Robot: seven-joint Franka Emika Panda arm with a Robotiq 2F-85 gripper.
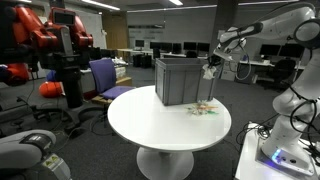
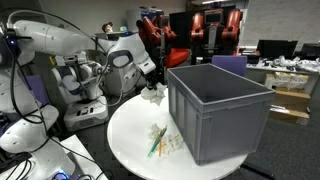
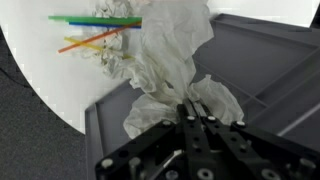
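Observation:
A crumpled white tissue [image 3: 170, 50] hangs from my gripper, which is shut on it. In exterior view 2 this tissue [image 2: 153, 95] is up in the air just left of the grey bin [image 2: 215, 115], and exterior view 1 has my gripper [image 1: 211, 63] near the bin's upper right side. Coloured straws or sticks [image 3: 92, 21] in green, blue and orange lie on the white table, with another crumpled white piece [image 3: 113, 62] beside them. The fingertips are largely covered by the tissue.
The tall, open-topped grey bin [image 1: 184, 82] stands at the far edge of the round white table [image 1: 150, 125], its rim [image 3: 93, 130] close by in the wrist view. Most of the tabletop is bare. A purple chair [image 1: 104, 78] is behind the table.

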